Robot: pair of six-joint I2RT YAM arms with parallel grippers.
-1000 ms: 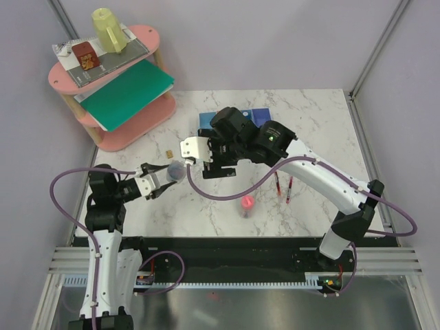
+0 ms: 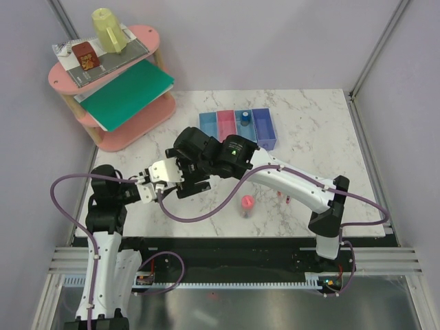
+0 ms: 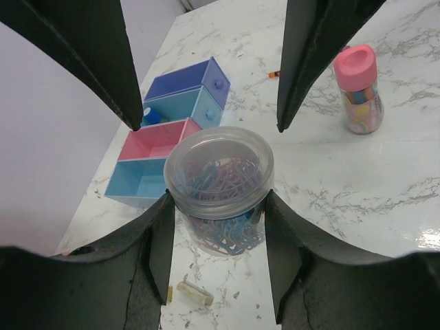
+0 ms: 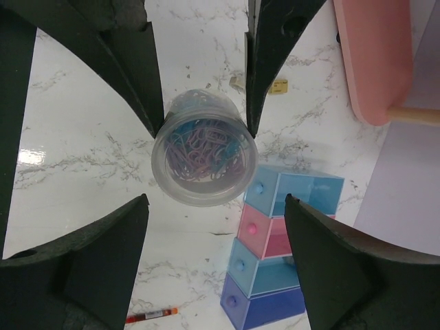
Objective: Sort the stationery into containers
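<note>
A clear jar of coloured paper clips [image 3: 220,172] is in the air, pinched by my left gripper, which is shut on its sides. Facing it from the opposite side, my right gripper has its fingers [image 4: 113,240] spread, with the jar's round lid between and just beyond the tips. Behind the lid, the left fingers [image 4: 141,82] grip the jar in the right wrist view. From above, the arms hide the jar. A pink-lidded jar [image 2: 247,203] of rubber bands stands on the table. Light blue [image 4: 309,192], pink [image 4: 275,235], teal [image 4: 271,273] and dark blue [image 4: 268,308] drawers form a row.
A blue round item [image 2: 245,117] lies in the teal drawer. Small erasers [image 3: 195,293] lie on the table, with a red pen [image 4: 151,315] elsewhere. A pink shelf [image 2: 141,130] fills the back left. The table's right side is clear.
My right arm has swung left toward the left gripper, its hand now covering the jar from above. The left arm has stayed nearly in place, still holding it.
</note>
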